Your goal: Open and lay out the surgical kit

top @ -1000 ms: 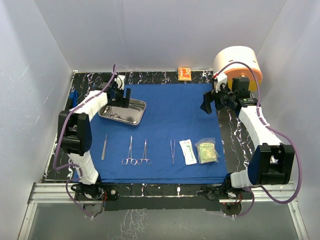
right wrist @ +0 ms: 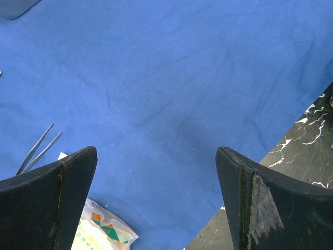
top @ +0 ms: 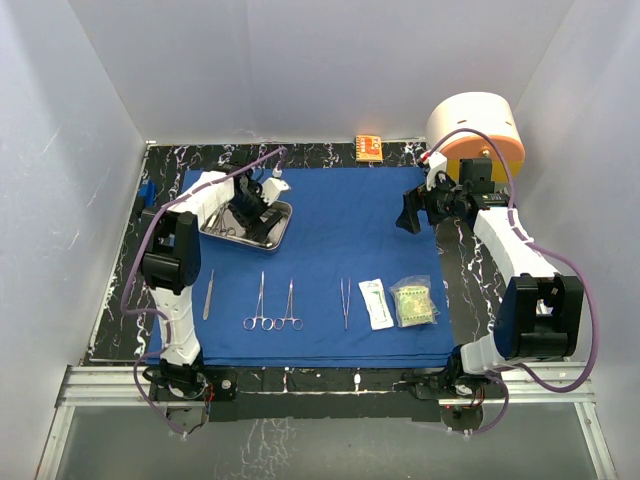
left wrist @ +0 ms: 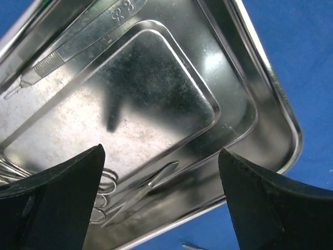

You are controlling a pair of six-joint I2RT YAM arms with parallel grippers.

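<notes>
My left gripper (top: 262, 219) is open over the steel tray (left wrist: 283, 130) at the cloth's left rear. Inside lie a scalpel handle (left wrist: 49, 65), ringed instruments (left wrist: 106, 185) and a slim blade-like instrument (left wrist: 151, 187). Along the front of the blue cloth (top: 330, 220) lie a thin instrument (top: 209, 295), two pairs of scissor-like instruments (top: 258, 320) (top: 287, 320), tweezers (top: 346, 305), a white packet (top: 376, 304) and a bagged gauze pack (top: 413, 300). My right gripper (top: 415, 208) stands open and empty above the cloth's right side.
An orange box (top: 368, 148) sits on the marble surface at the back. A large cream cylinder (top: 470, 115) stands behind the right arm. The cloth's middle and rear right are clear. Walls enclose the sides and back.
My left gripper has moved right and toward the front over the tray, turning as it went. The right arm shifted slightly about a second ago; the laid-out items are unchanged.
</notes>
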